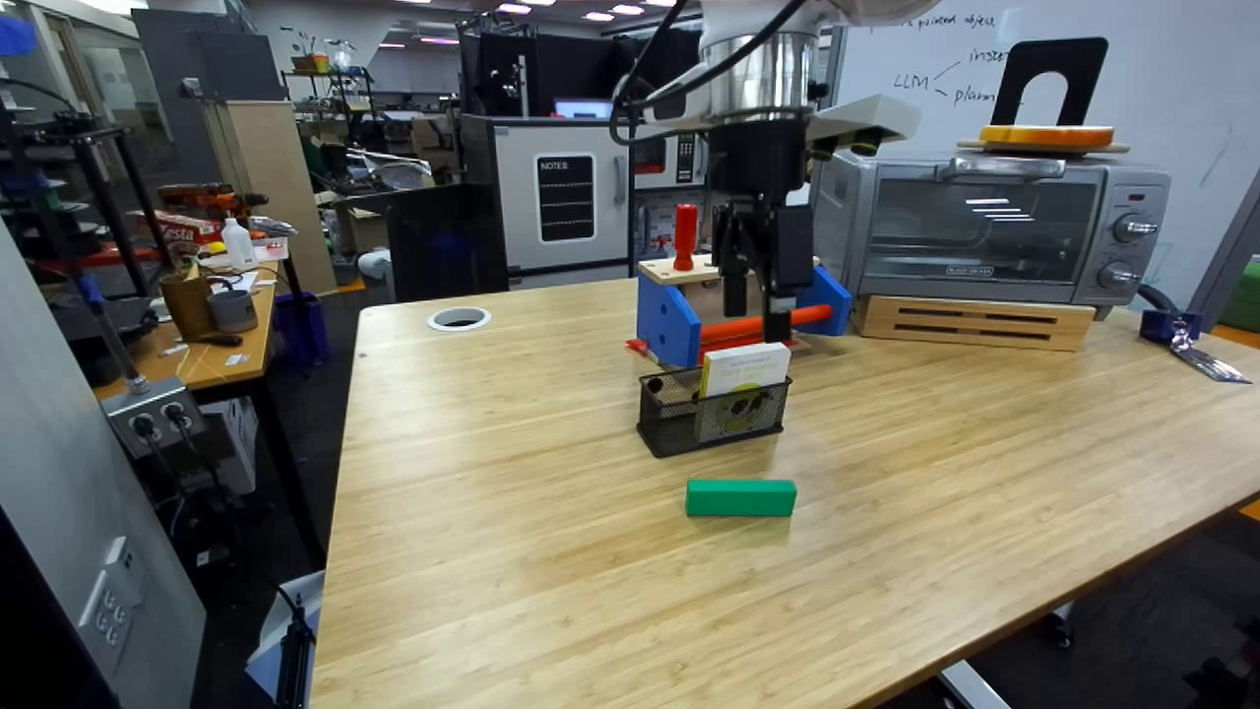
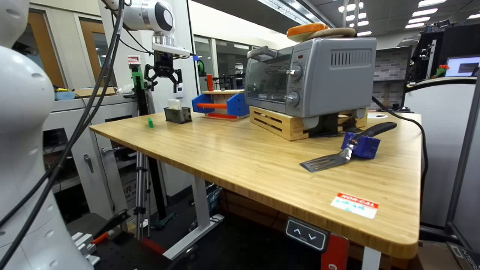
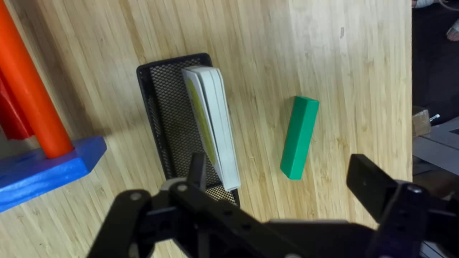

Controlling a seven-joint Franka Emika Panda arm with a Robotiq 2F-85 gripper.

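Observation:
My gripper is open and empty, raised above the table, with its fingers spread wide in the wrist view. A black mesh basket stands below, partly covered by one finger in that view. Inside it, a small white-edged book stands upright against one long side; its yellow-and-white cover shows in exterior view 1. A green block lies on the bare wood beside the basket, apart from it. From exterior view 2, the gripper hangs above the basket and the green block.
Behind the basket is a blue, wood and red toy bench. A toaster oven sits on a slatted wooden stand to the right. A spatula rests in a blue holder farther off. The table's front and left are clear.

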